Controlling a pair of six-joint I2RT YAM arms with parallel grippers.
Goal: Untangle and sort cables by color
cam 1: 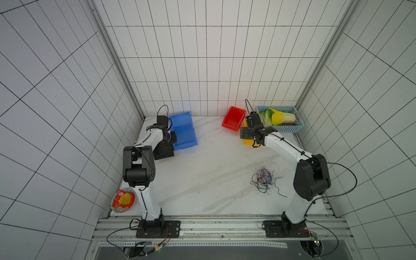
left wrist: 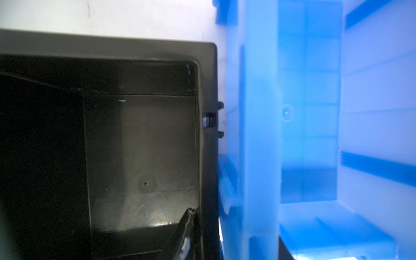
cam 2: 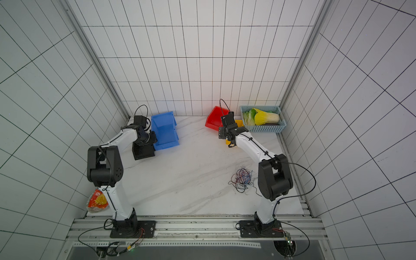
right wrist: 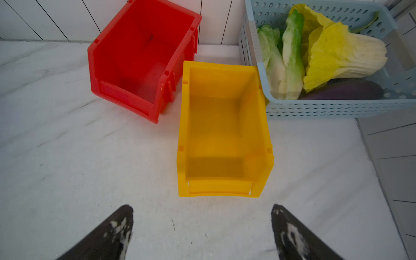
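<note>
A tangled heap of thin cables (cam 1: pixel 263 179) lies at the front right. My left gripper is over the black bin (left wrist: pixel 143 138) and the blue bin (left wrist: pixel 260 130) at the back left, shut on their adjoining walls, one fingertip inside the black bin; the other is mostly hidden. My right gripper is open with nothing between its fingers, just in front of and above the yellow bin (right wrist: pixel 216 130). The red bin (right wrist: pixel 138 65) sits left of the yellow one. All four bins look empty where visible.
A light blue basket of vegetables (right wrist: pixel 329 110) stands at the back right against the yellow bin. A bag with red and yellow contents (cam 1: pixel 122 200) lies at the front left. The middle of the table (cam 1: pixel 208 164) is clear.
</note>
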